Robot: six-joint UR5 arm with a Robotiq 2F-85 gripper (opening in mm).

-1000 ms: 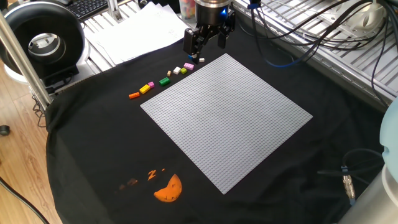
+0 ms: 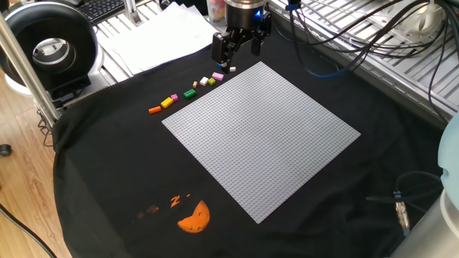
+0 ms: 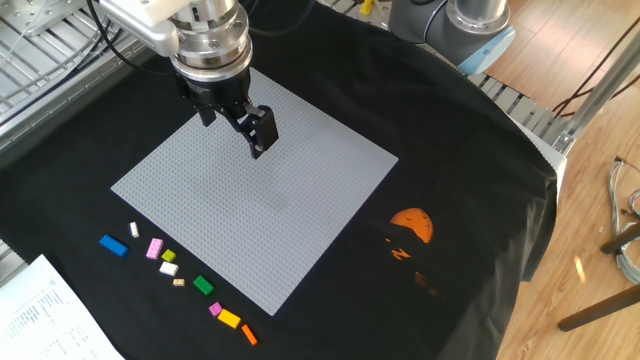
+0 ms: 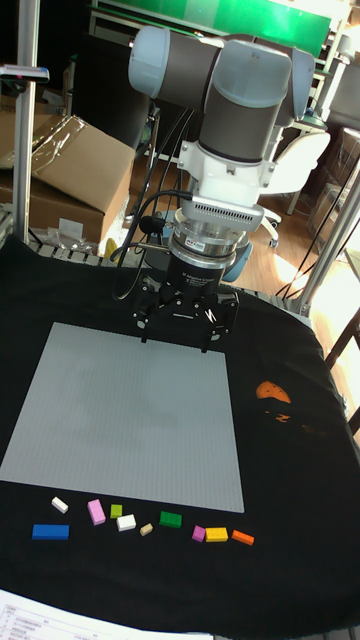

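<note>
My gripper hangs in the air above the large grey baseplate, its two fingers wide apart and nothing between them. The baseplate is bare. Along one side of it, on the black cloth, lies a loose row of small bricks, all clear of the plate. Exterior view 2 shows a blue brick, a small white one, pink, lime, white, tan, green, magenta, yellow and orange. In exterior view 1 the gripper mostly covers the blue brick.
Paper sheets lie beyond the bricks at the table's edge. An orange print marks the cloth on another side of the plate. Cables run along the metal rack. Much of the cloth around the plate is clear.
</note>
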